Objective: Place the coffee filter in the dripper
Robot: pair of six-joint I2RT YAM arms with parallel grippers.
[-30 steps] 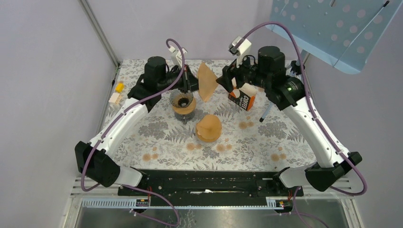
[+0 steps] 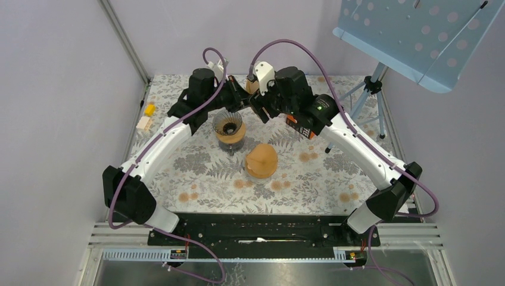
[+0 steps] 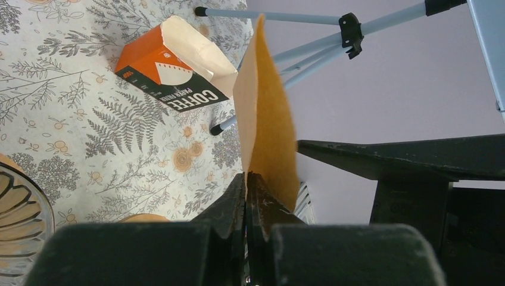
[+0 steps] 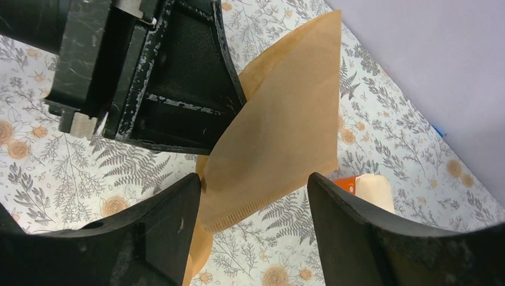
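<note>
My left gripper is shut on the tan paper coffee filter (image 4: 280,125), which stands up out of its fingertips. In the top view only a sliver of the filter shows between the two grippers. My right gripper is open, its fingers spread apart at the filter's free side; the paper shows across the gap between them. One black right finger (image 3: 405,155) appears just beside the filter in the left wrist view. The dripper (image 2: 231,139), ribbed clear glass with a wooden collar, stands below the left gripper. It looks empty.
An open orange and black coffee filter box (image 3: 172,89) lies on the patterned table, partly under the right arm. A round wooden holder (image 2: 261,159) sits before the dripper. Yellow (image 2: 149,109) and pale blocks (image 2: 144,123) lie far left. The table's front is clear.
My right gripper has moved left toward the left gripper, right up to the filter, with its fingers still apart. The left arm has shifted slightly, keeping the filter.
</note>
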